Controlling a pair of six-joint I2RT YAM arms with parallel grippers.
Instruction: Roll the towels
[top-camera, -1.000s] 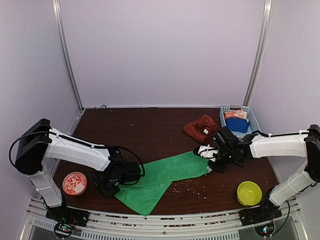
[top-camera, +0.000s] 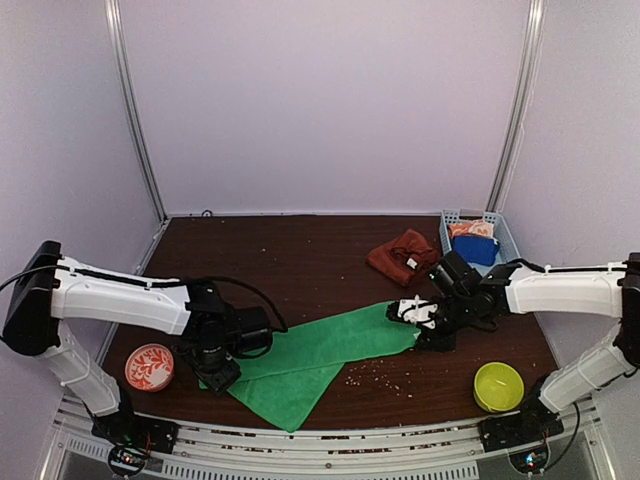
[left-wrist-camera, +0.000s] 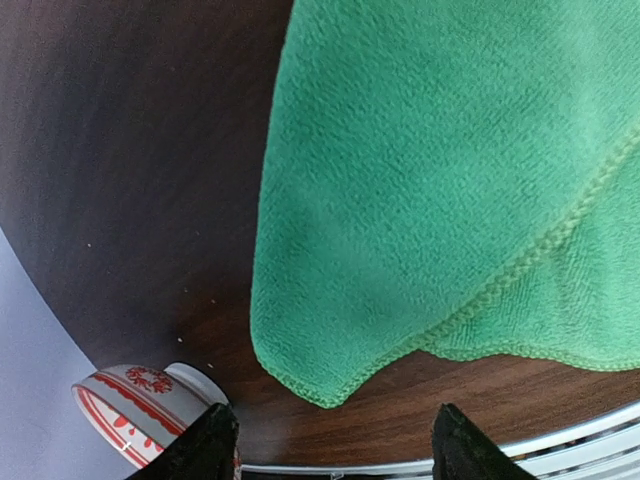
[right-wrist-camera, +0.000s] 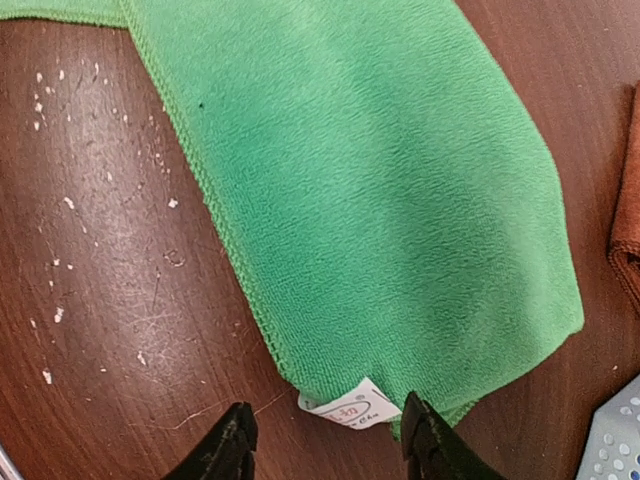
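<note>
A green towel (top-camera: 335, 340) lies spread across the front of the table, with a folded-over band along it. In the left wrist view my open left gripper is just beside the towel's rounded corner (left-wrist-camera: 320, 350), nothing between its fingers. In the right wrist view my right gripper stands open at the towel's right end, beside a white label (right-wrist-camera: 350, 405), with nothing held. A rust-red towel (top-camera: 400, 255) lies bunched at the back right.
A blue-grey basket (top-camera: 480, 262) with cloths stands at the back right. A red-patterned bowl (top-camera: 149, 368) is at the front left, a yellow bowl (top-camera: 497, 387) at the front right. The back left of the table is clear.
The towel looks unchanged.
</note>
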